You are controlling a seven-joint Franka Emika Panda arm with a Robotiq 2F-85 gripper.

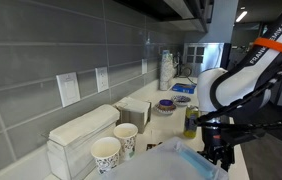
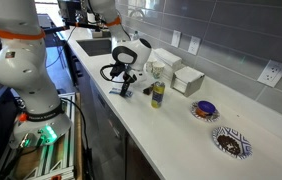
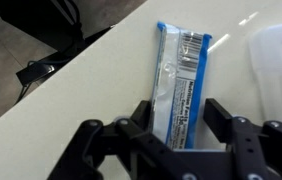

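A blue-and-white wrapped packet (image 3: 177, 85) with a barcode lies flat on the pale counter in the wrist view. My gripper is partly open around its near end, with one dark finger on each side. A narrow gap seems to show on the right side, while contact on the left is hard to judge. In exterior view 1 the gripper (image 1: 218, 150) is low, beside the translucent bin (image 1: 166, 165), whose wall hides much of the counter there. A small blue patch, likely the packet (image 2: 118, 90), shows by the gripper in exterior view 2.
The translucent bin's edge (image 3: 279, 70) is close on the packet's right. Paper cups (image 1: 106, 152), a white box (image 1: 81, 135) and a yellow drink can (image 2: 158, 95) stand nearby. Bowls (image 2: 203, 109) sit farther along. The counter's edge (image 3: 76, 75) runs along the left.
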